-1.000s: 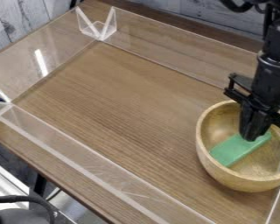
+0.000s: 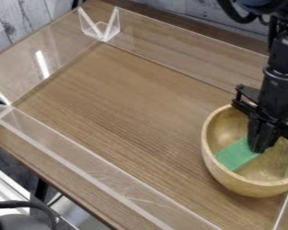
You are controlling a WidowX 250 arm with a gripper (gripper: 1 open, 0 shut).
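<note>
A black gripper (image 2: 262,135) reaches down from the top right into a tan bowl (image 2: 255,183) at the right side of the wooden table. A green rectangular object (image 2: 237,154) lies inside the bowl, just below and left of the fingertips. The gripper looks shut; whether its tips touch the green object cannot be told.
Most of the table (image 2: 122,108) is bare wood, with clear strips along its edges. A clear plastic piece (image 2: 100,28) sits at the back left. Black cables or fittings lie at the bottom left corner, off the table.
The gripper has shifted slightly, its tips a little lower in the picture. The bowl and green object look nearly unchanged.
</note>
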